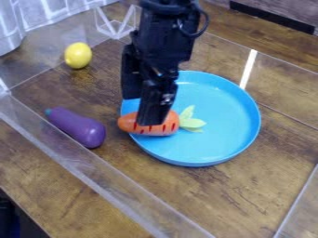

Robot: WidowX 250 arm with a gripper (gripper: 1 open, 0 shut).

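The dark gripper (151, 104) is open, pointing down, its fingers around the upper part of an orange toy carrot (137, 125) that lies on a blue plate (218, 139) with its leafy top to the right. Whether the fingers touch the carrot cannot be told from this view. A purple toy eggplant (81, 130) lies on the wooden table (187, 204), left of the plate.
A yellow lemon (77, 56) sits at the back left. A clear plastic strip or wall (74, 177) runs diagonally across the front left. The table is bare at the front right.
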